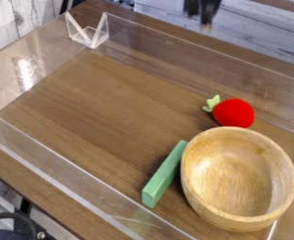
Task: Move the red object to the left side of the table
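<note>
A red, strawberry-like object [233, 112] with a green leafy top lies on the right part of the brown table. It sits just behind the wooden bowl, close to its rim. Of my gripper [202, 13], only a dark blurred piece shows at the top edge, well away from the red object. Its fingers are too blurred and cut off to read.
A round wooden bowl [239, 178] stands at the front right, with a green block [164, 174] along its left side. Clear plastic walls [62, 173] border the table. The left and middle of the surface are bare.
</note>
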